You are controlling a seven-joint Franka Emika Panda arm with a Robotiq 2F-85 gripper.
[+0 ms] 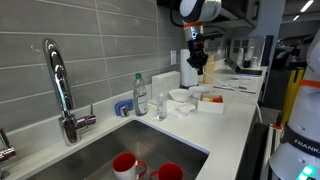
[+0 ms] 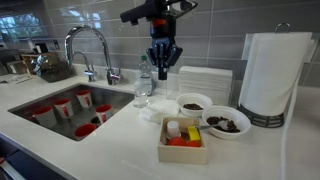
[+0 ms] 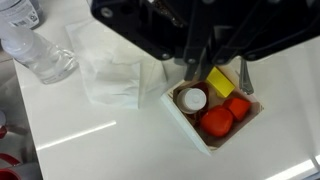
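My gripper (image 2: 163, 74) hangs in the air above the counter, pointing down, shut with nothing showing between its fingers. In the wrist view its dark fingers fill the top of the picture. Below it stands a small open box (image 2: 182, 152) holding a white-capped jar (image 3: 191, 99), a yellow item (image 3: 219, 82) and red items (image 3: 216, 121). White cloth or paper (image 3: 112, 83) lies on the counter beside the box. Behind the box are two white bowls, one (image 2: 226, 121) with dark contents and a utensil, the other (image 2: 190, 104) smaller.
A sink (image 2: 60, 118) with several red-and-white mugs lies to the left in exterior view 2. Bottles (image 2: 142, 88) stand by the wall, and a paper towel roll (image 2: 270, 75) is at the right. The front counter (image 2: 130, 160) is clear.
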